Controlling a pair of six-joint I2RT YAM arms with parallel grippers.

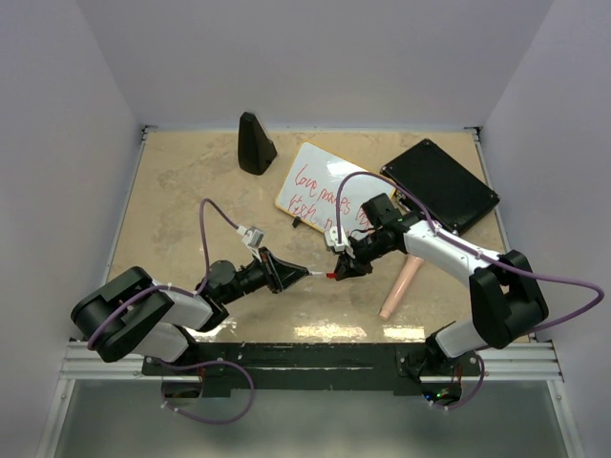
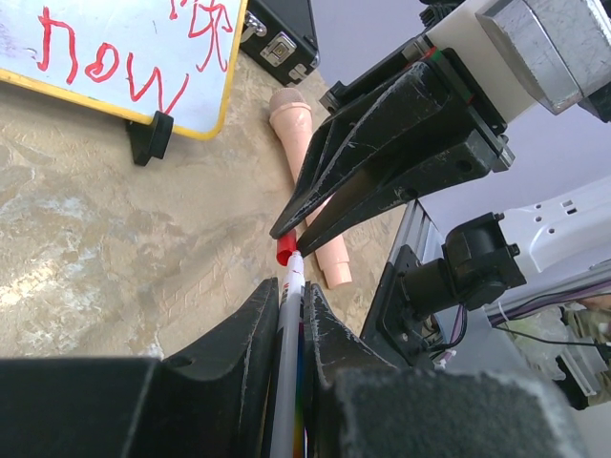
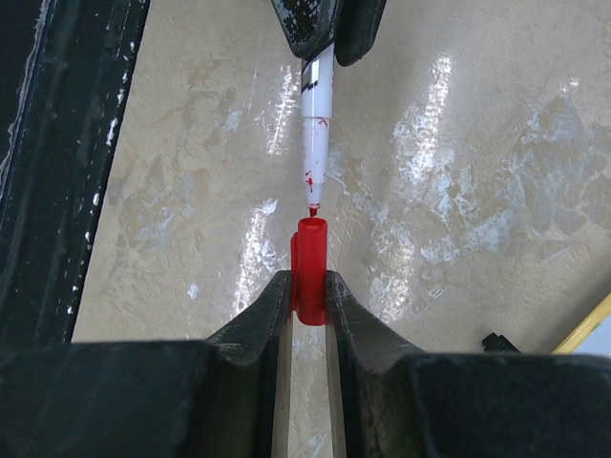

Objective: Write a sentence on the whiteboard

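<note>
My left gripper point(image 1: 286, 275) is shut on a white marker point(image 3: 316, 129), whose red tip points at the cap. My right gripper point(image 1: 351, 271) is shut on the red cap point(image 3: 311, 272), seen end-on toward the marker in the right wrist view. In that view the tip is right at the cap's mouth; whether it has entered cannot be told. The two line up closely in the left wrist view as well. Behind them, the whiteboard point(image 1: 334, 162) leans on a small black stand and bears red handwriting in two lines, partly covered by my right arm in the top view.
A pink microphone-shaped object point(image 1: 402, 286) lies right of the grippers. Farther back are a black case point(image 1: 439, 185) at the right and a black wedge-shaped object point(image 1: 255, 145) at the left. Bare tabletop point(image 1: 181, 191) spreads over the left side.
</note>
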